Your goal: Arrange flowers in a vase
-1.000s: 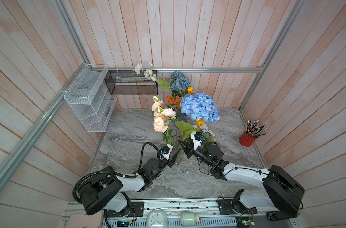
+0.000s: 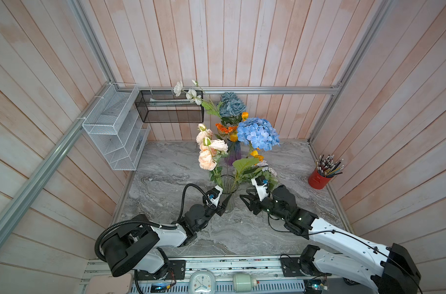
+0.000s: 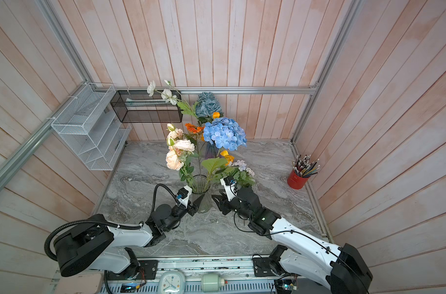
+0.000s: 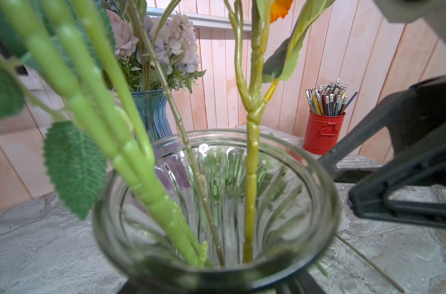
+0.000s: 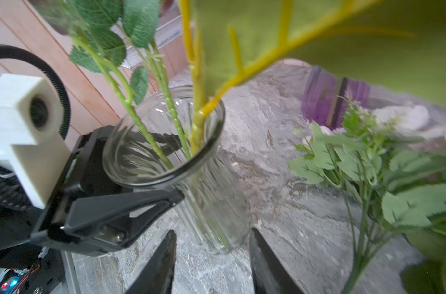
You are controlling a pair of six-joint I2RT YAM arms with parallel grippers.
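Observation:
The clear ribbed glass vase (image 5: 210,210) stands upright on the table, and my left gripper (image 2: 224,202) is shut on it just below the rim. Three stems lean inside it: a thick green one (image 4: 154,196) bearing peach roses (image 2: 209,152), a thin brownish one (image 4: 196,171), and a yellow-green one (image 4: 251,186). A big blue hydrangea (image 2: 258,133) rises above the vase, with a broad green leaf (image 5: 301,54) below it. To the vase's right, my right gripper stands open and apart from it, nothing between its fingers.
Another leafy flower bunch (image 5: 365,196) lies on the table to the right. Behind stands a purple vase (image 2: 232,154) of flowers. A red pencil bucket (image 2: 319,179) sits at the far right; white wire shelves (image 2: 116,129) hang at left.
My right gripper has opened off the stem and drawn back to the right. The blue hydrangea has settled lower and slightly back. The left arm has stayed still.

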